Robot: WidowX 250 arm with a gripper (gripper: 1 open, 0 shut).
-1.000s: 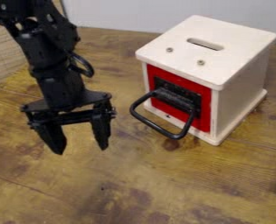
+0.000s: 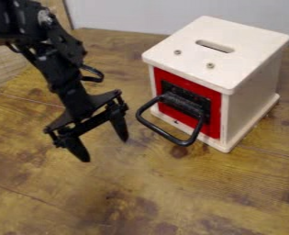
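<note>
A black robot arm reaches down from the upper left, its gripper (image 2: pixel 100 139) open above the wooden floor, with nothing between the fingers. To its right stands a white wooden box (image 2: pixel 254 92) with a slot and two screws on top. Its front has a red panel (image 2: pixel 166 84) with a black mechanism and a black looped handle (image 2: pixel 159 131) sticking out toward the gripper. The gripper is left of the handle, apart from it.
The wooden surface (image 2: pixel 134 197) is clear in the front and lower left. A pale wall lies behind the box, and a woven mat or board (image 2: pixel 0 64) is at the left edge.
The gripper has moved slightly right, toward the handle, and turned a little. The box and handle have not moved.
</note>
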